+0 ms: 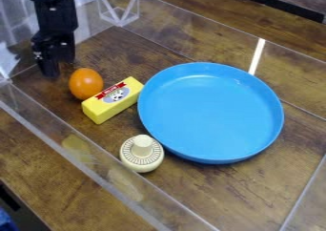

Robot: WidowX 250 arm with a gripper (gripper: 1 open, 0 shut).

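Observation:
My black gripper (52, 58) is low at the upper left of the camera view, its fingers open, just left of and behind an orange egg-shaped object (86, 82). A yellow box (112, 101) with a cartoon face lies diagonally beside the orange object. A large blue plate (211, 111) fills the right middle. A cream, ribbed round object with a knob (141, 154) stands below the box.
Clear plastic walls edge the wooden work surface (254, 187) on the left and right. The wood behind the plate and at the lower centre is free.

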